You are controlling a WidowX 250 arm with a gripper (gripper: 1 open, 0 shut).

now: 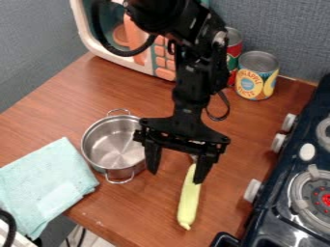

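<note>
My black gripper [177,166] hangs over the middle of the wooden counter with its two fingers spread apart, nothing seen between them but the counter and part of a utensil. Just to its left is a steel pot [111,152] with two handles. Below the gripper lies a long pale yellow object [188,203], its upper end with a metal tip, partly hidden by the gripper.
A light blue cloth [41,185] lies at the front left. A black stove [296,203] fills the right side. Two cans [257,77] and a mint-and-white microwave [116,43] stand at the back.
</note>
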